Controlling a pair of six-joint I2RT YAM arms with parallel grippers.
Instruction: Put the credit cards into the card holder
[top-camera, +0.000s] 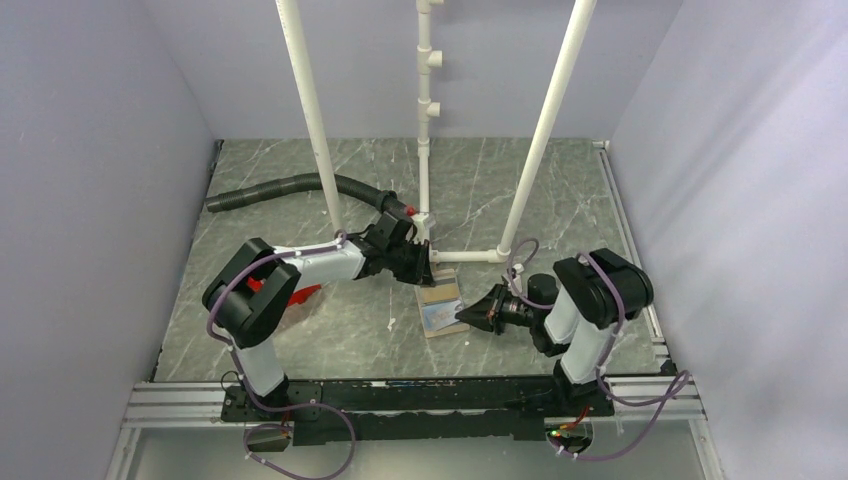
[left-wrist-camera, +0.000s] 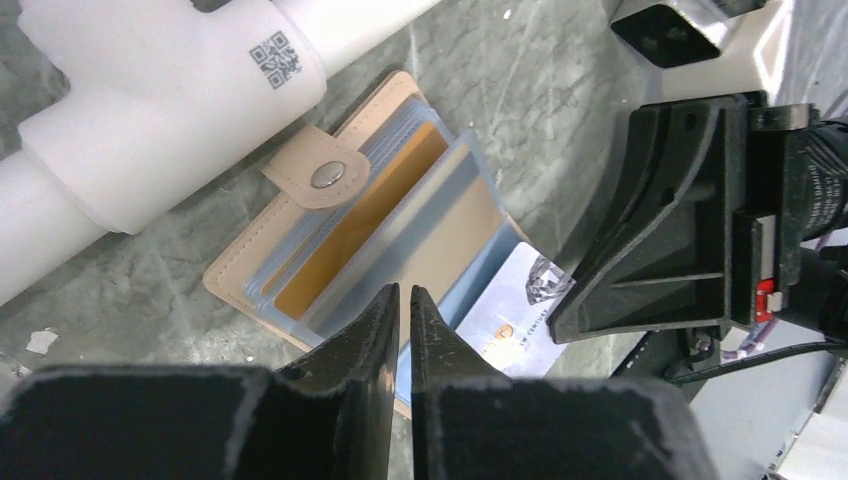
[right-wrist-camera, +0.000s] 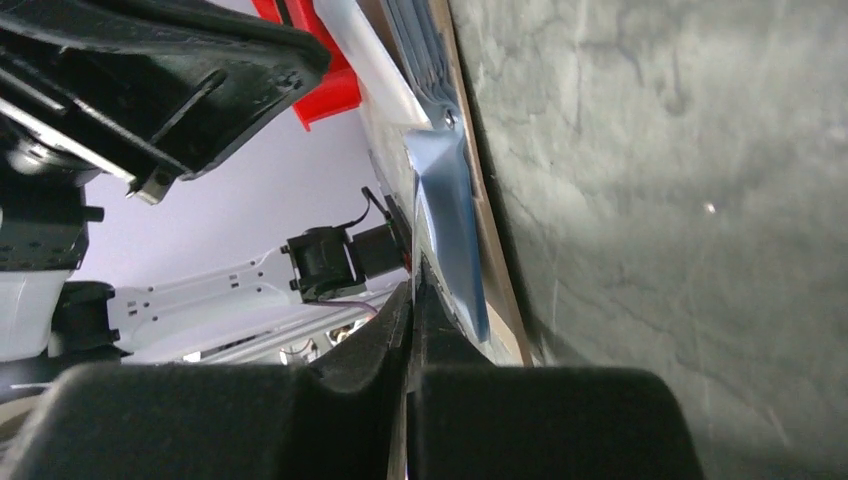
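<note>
The tan card holder (top-camera: 438, 293) lies open on the grey table, its clear sleeves and snap tab (left-wrist-camera: 325, 175) facing up in the left wrist view. A white printed card (left-wrist-camera: 510, 315) lies over the near part of the holder, by a blue sleeve (right-wrist-camera: 455, 220). My right gripper (top-camera: 458, 316) is shut on that card's right edge, low beside the holder. Over the sleeves at the holder's far left side hovers my left gripper, open only by a narrow gap with nothing between its fingers. Whether the card is inside a sleeve, I cannot tell.
White pipes (top-camera: 472, 257) stand right behind the holder, close to my left gripper. A red container (top-camera: 303, 296) sits under the left arm, and a black hose (top-camera: 270, 192) lies at the back left. The table in front of the holder is clear.
</note>
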